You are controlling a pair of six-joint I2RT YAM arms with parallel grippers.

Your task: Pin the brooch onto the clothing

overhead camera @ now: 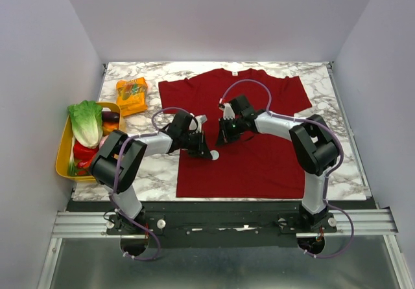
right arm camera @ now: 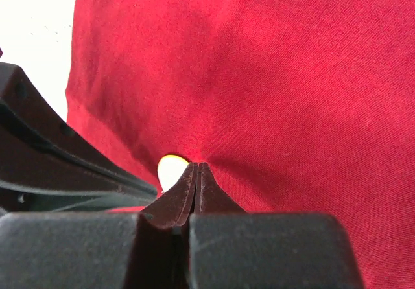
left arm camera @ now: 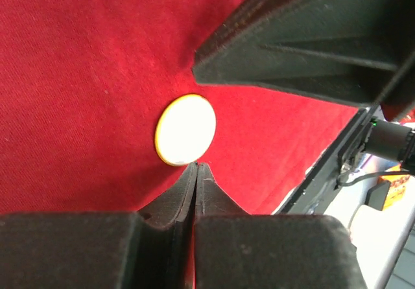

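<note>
A round white brooch (overhead camera: pixel 214 155) with a yellow rim rests on the red garment (overhead camera: pixel 253 172). In the left wrist view the brooch (left arm camera: pixel 185 132) sits just ahead of my left gripper, whose fingertips are pressed together at its edge with nothing between them. Whether they touch it I cannot tell. My right gripper is also shut, low over the cloth, its tips partly covering the brooch (right arm camera: pixel 171 171) from that side; nothing shows between them. The brooch's pin side is hidden.
At the left, a yellow basket (overhead camera: pixel 63 151) holds vegetables, including a cabbage (overhead camera: pixel 85 124). An orange bag (overhead camera: pixel 131 96) lies on the marble table behind it. Both grippers are close together, with little room between them. The garment's front and right are clear.
</note>
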